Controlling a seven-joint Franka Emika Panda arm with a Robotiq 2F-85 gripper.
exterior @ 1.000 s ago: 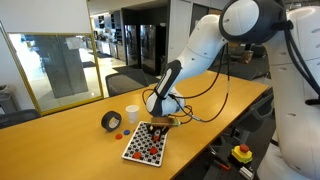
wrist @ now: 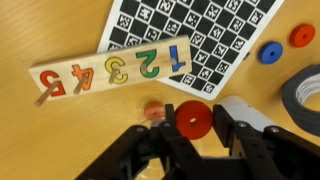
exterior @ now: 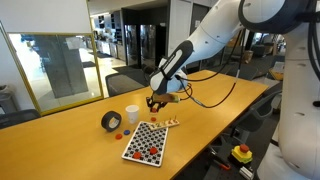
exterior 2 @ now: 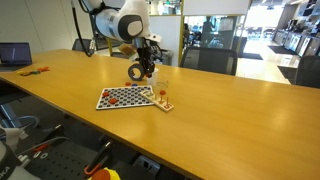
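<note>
My gripper is shut on a red disc (wrist: 193, 122), which shows between its fingertips in the wrist view. In exterior view 1 the gripper hangs above the table, past the far side of the checkered board (exterior: 146, 141). A wooden strip (wrist: 113, 72) with coloured numerals and upright pegs lies beside the board. Its numerals read 5, 4, 3, 2 and 1. One more reddish disc (wrist: 153, 110) lies inside a clear cup, close to the held one in the wrist view.
Near the gripper stands a white cup (exterior: 133, 113), with a black ring-shaped roll (exterior: 110, 121) farther left. A blue disc (wrist: 270, 52) and a red disc (wrist: 302, 36) lie off the board. Red pieces (exterior: 153, 151) sit on the board. In exterior view 2 the table's left side holds a laptop and some small coloured things.
From low over the checkered board, my gripper has risen and moved away to the board's far side. The wooden strip, formerly hidden behind the arm, shows now.
</note>
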